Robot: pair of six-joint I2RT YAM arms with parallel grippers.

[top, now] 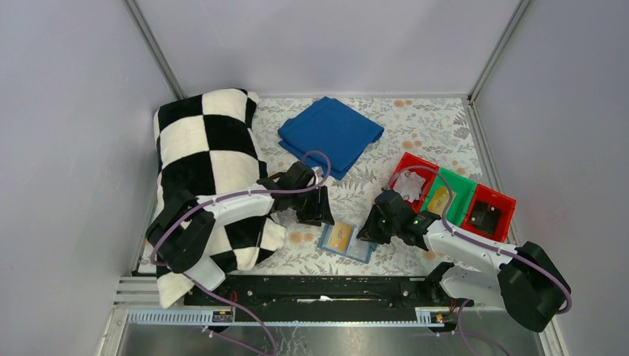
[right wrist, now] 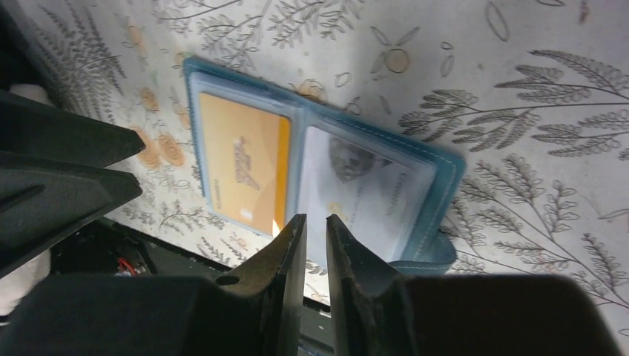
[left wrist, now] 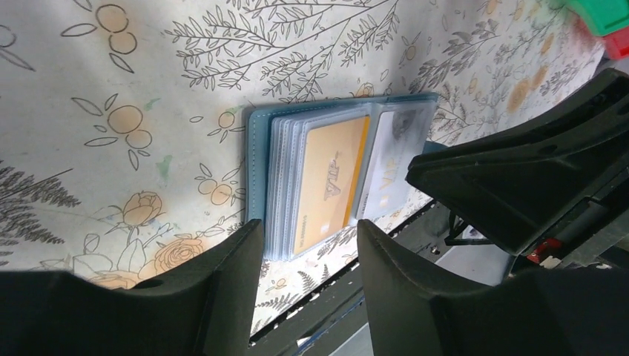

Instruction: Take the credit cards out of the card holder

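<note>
The blue card holder [top: 333, 245] lies open on the table, an orange card [left wrist: 326, 178] in its left sleeve and a whitish card [right wrist: 360, 193] in the right. My left gripper is above the holder's left end, fingers apart, nothing between them. My right gripper is over the white card's side, fingertips close together.
Red and green bins [top: 460, 191] stand at the right, holding small items. A folded blue cloth [top: 330, 130] lies at the back. A checkered cushion [top: 182, 141] fills the left side.
</note>
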